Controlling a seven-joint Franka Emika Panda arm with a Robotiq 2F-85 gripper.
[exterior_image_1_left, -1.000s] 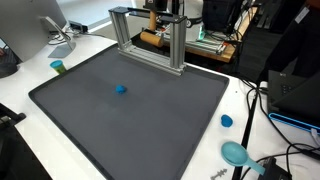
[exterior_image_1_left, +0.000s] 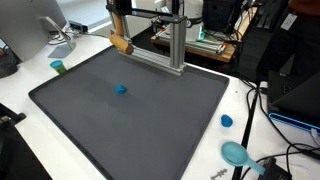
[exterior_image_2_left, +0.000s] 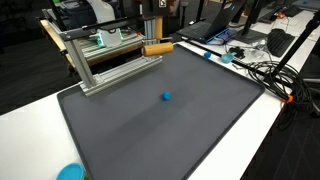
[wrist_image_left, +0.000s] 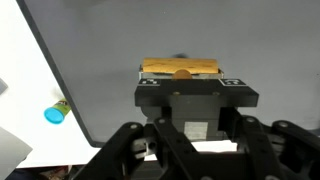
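Observation:
An orange-brown block (exterior_image_1_left: 122, 45) hangs above the back left part of the dark grey board (exterior_image_1_left: 130, 118). My gripper is shut on it. From the wrist, the block (wrist_image_left: 180, 64) lies crosswise just beyond the fingertips, and the dark gripper body hides part of it. In the second exterior view the block (exterior_image_2_left: 157, 49) appears near the board's back edge. A small blue piece (exterior_image_1_left: 120, 88) rests on the board, apart from the block.
Metal framework (exterior_image_2_left: 120, 74) borders the board. A green cylinder (exterior_image_1_left: 58, 67) stands off the board's left side. A blue piece (exterior_image_1_left: 227, 121) and a teal round item (exterior_image_1_left: 240, 154) lie to the right. Most of the board is bare.
In exterior view 1, the held block has shifted left over the last second. The blue piece on the board has stayed put.

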